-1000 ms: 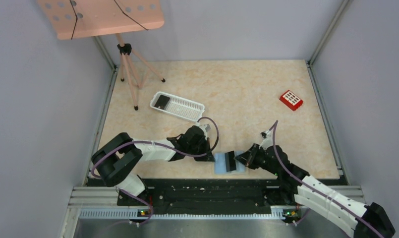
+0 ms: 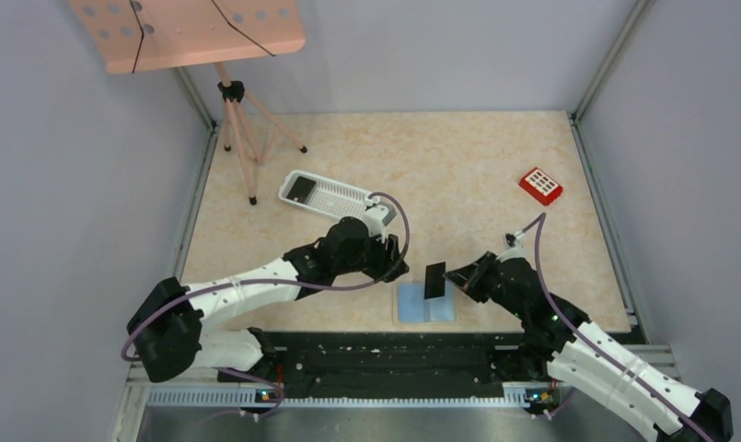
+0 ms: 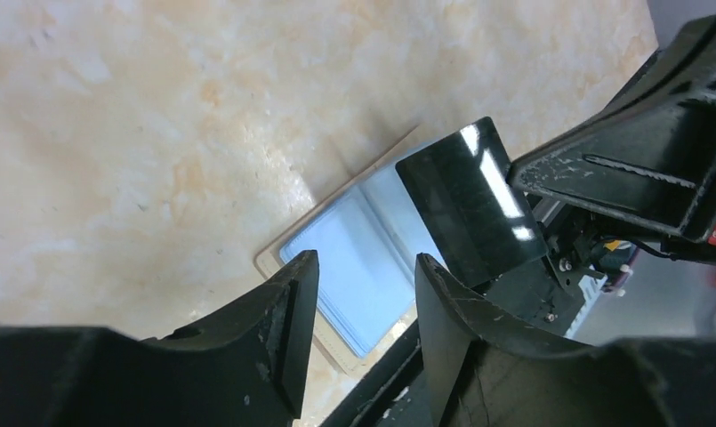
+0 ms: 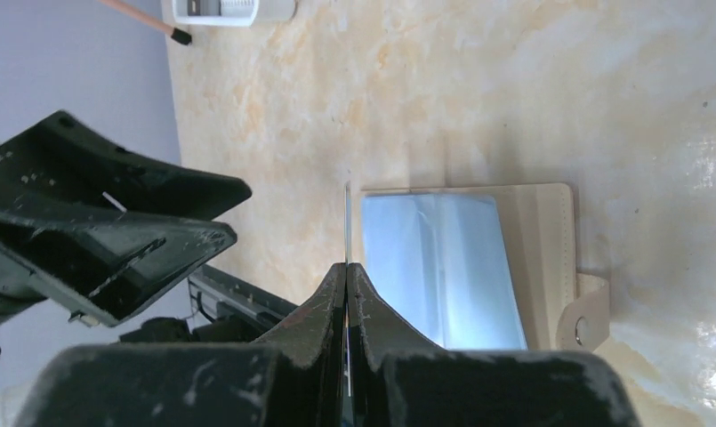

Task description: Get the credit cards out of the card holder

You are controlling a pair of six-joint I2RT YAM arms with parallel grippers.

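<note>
A black card (image 2: 434, 281) stands raised over the card holder, with my right gripper (image 2: 449, 276) shut on its edge. The left wrist view shows the glossy face of this card (image 3: 472, 200); in the right wrist view it is a thin edge-on line (image 4: 348, 218) rising from between the shut fingertips. The card holder lies open on the table, its pale blue sleeves (image 4: 468, 271) over a tan cover (image 4: 541, 258) with a snap tab. My left gripper hangs beside the holder, fingers apart and nothing between them.
A white basket (image 2: 343, 198) stands behind the left arm with a dark card-like piece (image 2: 301, 190) in it. A red object with white squares (image 2: 540, 186) lies at the right. A pink tripod stand (image 2: 237, 129) is at the back left. The table's middle is clear.
My right gripper has lifted the black card up from the holder and moved slightly back and right. My left gripper has moved up and away from the holder's left edge, its fingers spreading.
</note>
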